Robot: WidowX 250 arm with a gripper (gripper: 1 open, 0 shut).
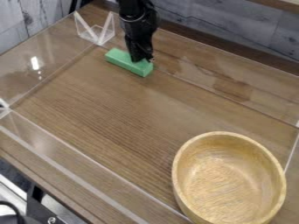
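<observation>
The black gripper (pixel 138 56) reaches down from the top of the view onto a green rectangular block (pixel 122 63) near the back left of the wooden table. Its tips are at the block's right part; whether they are open or shut on it cannot be made out.
A large round tan bowl (pixel 228 149) sits at the front right. A clear plastic object (pixel 93 26) stands at the back left. The middle of the table is bare.
</observation>
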